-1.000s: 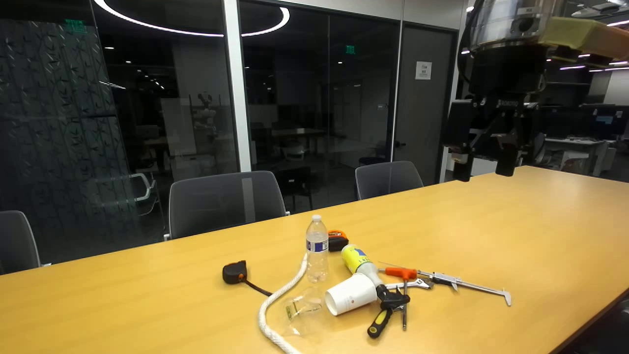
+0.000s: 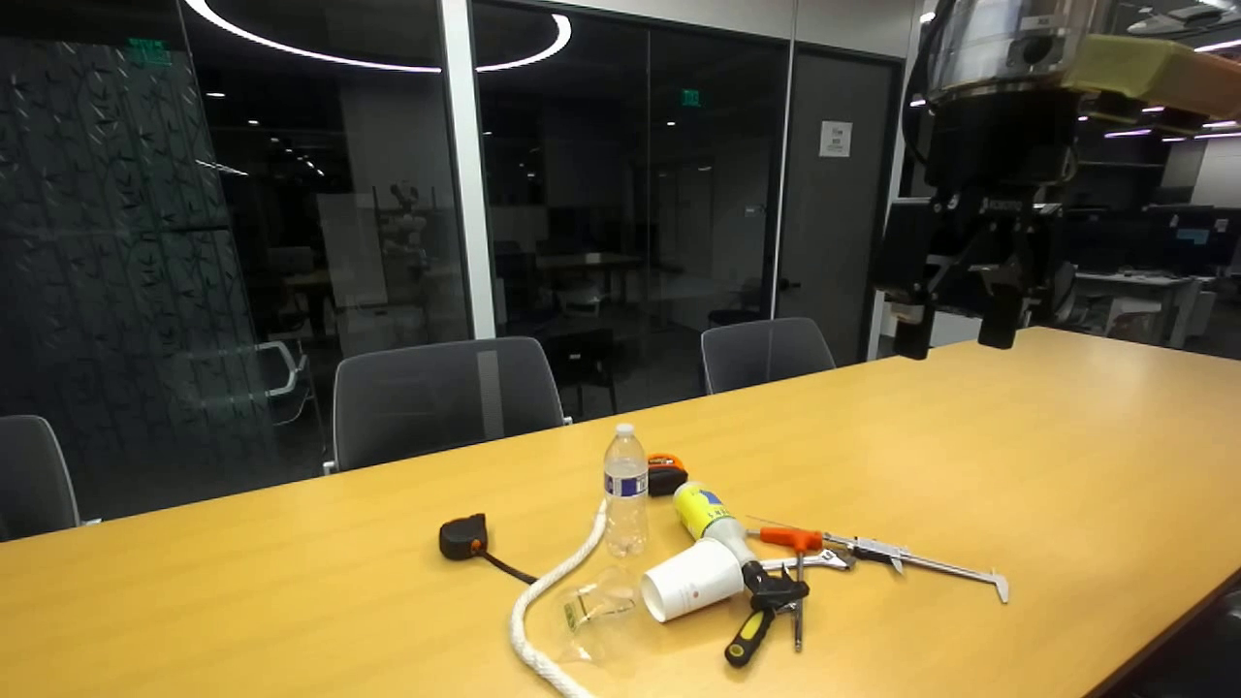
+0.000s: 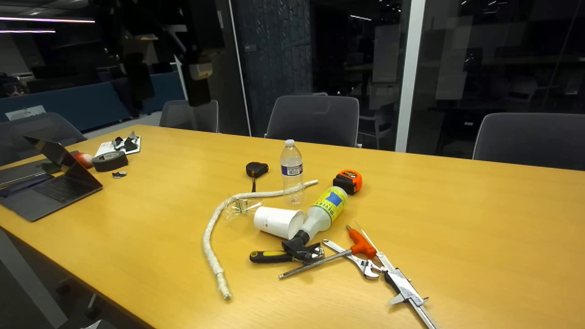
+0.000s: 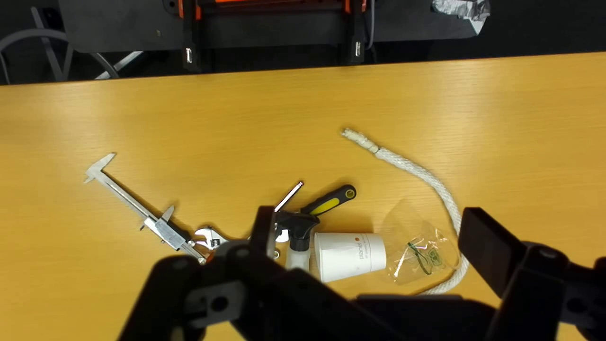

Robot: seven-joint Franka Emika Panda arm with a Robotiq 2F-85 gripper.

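High above the table hangs my gripper [image 2: 956, 337], open, its two black fingers apart with nothing between them. Below it in the wrist view lie a white paper cup [image 4: 350, 254] on its side, a clear plastic bag [image 4: 417, 250] and a white rope [image 4: 417, 170]. A spray bottle [image 3: 327, 208] with a yellow label lies against the cup. Upright behind them stands a clear water bottle [image 3: 291, 174]. A caliper [image 4: 150, 217], an adjustable wrench [image 3: 359, 262], an orange-handled hex key [image 3: 359, 244] and a black-yellow handle [image 4: 335, 199] lie close together.
A black tape measure [image 2: 462, 537] and an orange-black one [image 3: 348, 181] sit near the water bottle. A laptop [image 3: 60, 178] and a roll of black tape [image 3: 110, 161] occupy one end. Wide stretches of table [image 2: 989, 442] are bare. Chairs line the far edge.
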